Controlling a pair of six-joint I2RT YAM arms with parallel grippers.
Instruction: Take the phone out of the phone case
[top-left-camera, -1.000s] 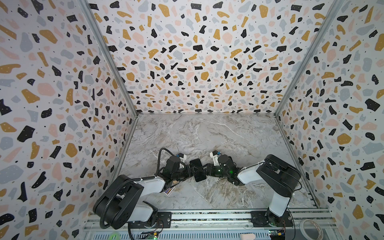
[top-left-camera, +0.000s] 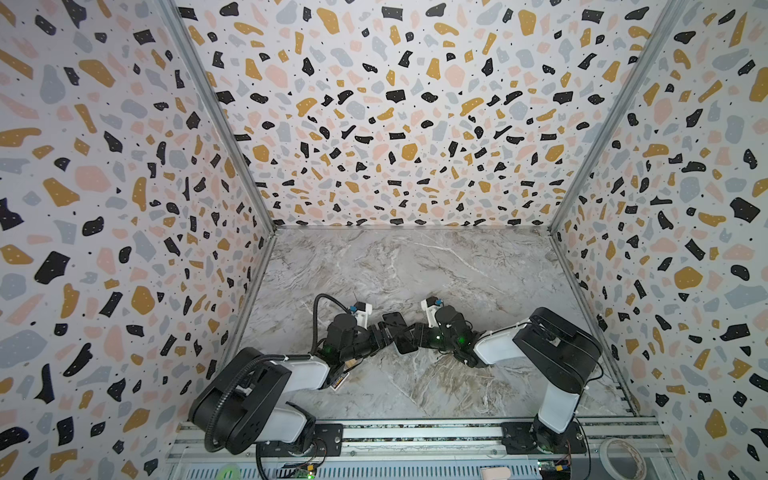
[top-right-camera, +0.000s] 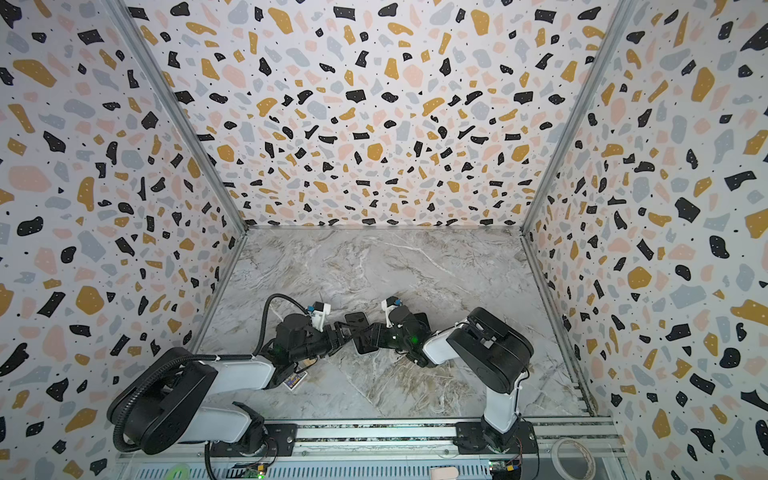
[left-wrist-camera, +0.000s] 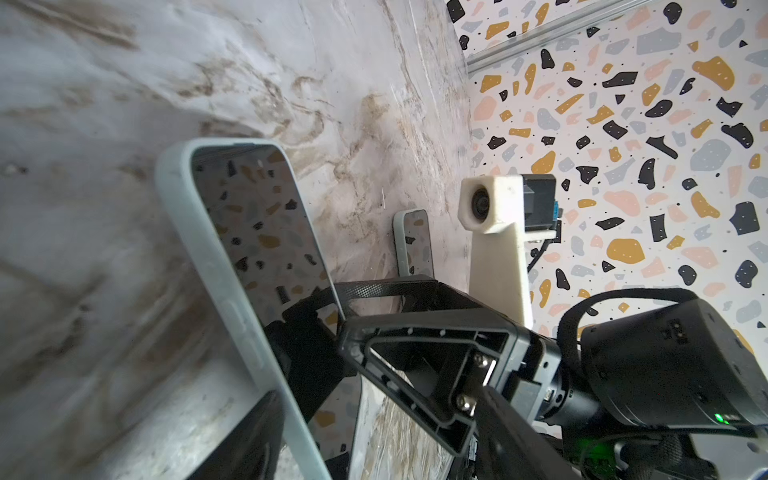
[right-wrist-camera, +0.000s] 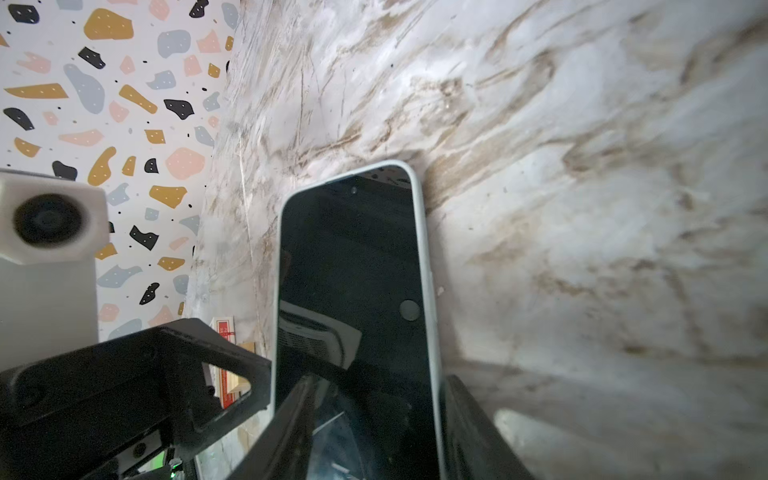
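The phone (top-left-camera: 397, 326) in its pale case is held up front centre, off the marble floor, between my grippers, also seen in the top right view (top-right-camera: 360, 323). In the left wrist view it (left-wrist-camera: 256, 224) lies in the left half, the case rim along its sides. My left gripper (top-left-camera: 384, 336) is at the phone's left side, partly open. My right gripper (top-left-camera: 417, 337) is at its right side, shut on the cased phone; its fingers reach over the screen in the left wrist view. In the right wrist view the phone's (right-wrist-camera: 352, 256) far end is clear and its near end is blurred behind fingertips.
A second phone-like item (left-wrist-camera: 412, 240) lies beyond, partly behind the right arm. Small packets (top-right-camera: 294, 380) lie under the left arm. The back half of the floor (top-left-camera: 412, 264) is clear, bounded by patterned walls.
The phone and both grippers have shifted slightly toward the back of the floor over the last second.
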